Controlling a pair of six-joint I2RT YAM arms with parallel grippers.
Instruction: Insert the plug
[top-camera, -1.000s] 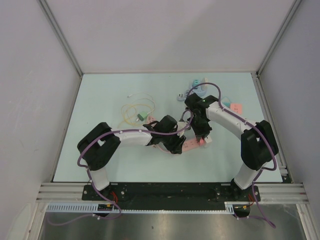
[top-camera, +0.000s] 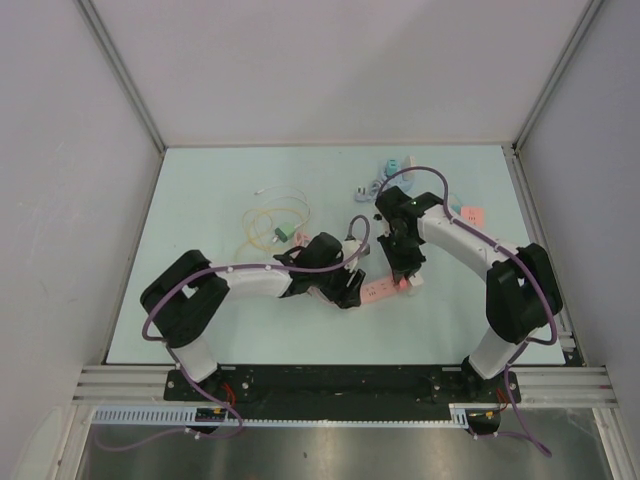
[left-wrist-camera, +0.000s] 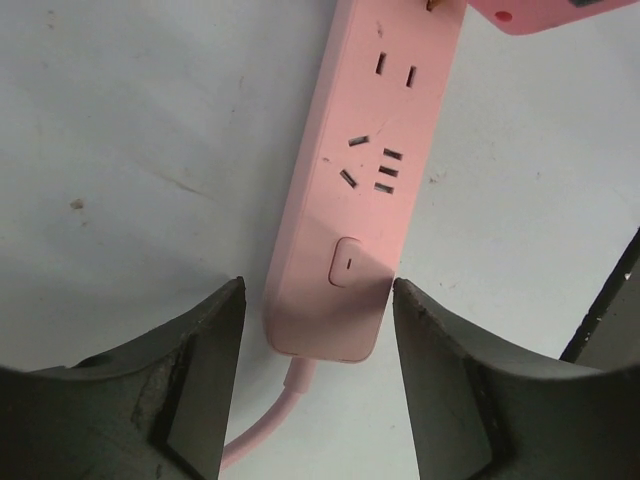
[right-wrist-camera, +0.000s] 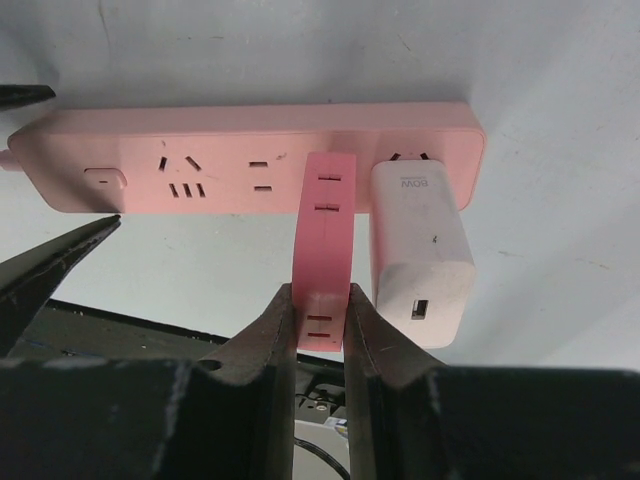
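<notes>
The pink power strip (left-wrist-camera: 345, 200) lies flat, its switch end between the fingertips of my left gripper. Those fingers stand apart, with a gap between each and the strip's end. My right gripper is shut on a pink plug (right-wrist-camera: 325, 235) with slots along its body. In the right wrist view the plug's far end overlaps the strip, beside a white adapter (right-wrist-camera: 422, 250) seated there. At the top of the left wrist view, a brass-coloured prong (left-wrist-camera: 431, 4) shows close against the strip's face; how deep it sits cannot be told.
A pink cord (left-wrist-camera: 265, 425) leaves the strip's switch end. Yellow cable (top-camera: 262, 228) and a green block (top-camera: 285, 231) lie to the left. Blue and white items (top-camera: 380, 183) stand at the back, and a pink piece (top-camera: 472, 216) lies right. The front left of the table is clear.
My left arm has shifted left, and its fingers now stand clear of the strip's end. The right arm has moved slightly right at its wrist; its fingers stay at the strip.
</notes>
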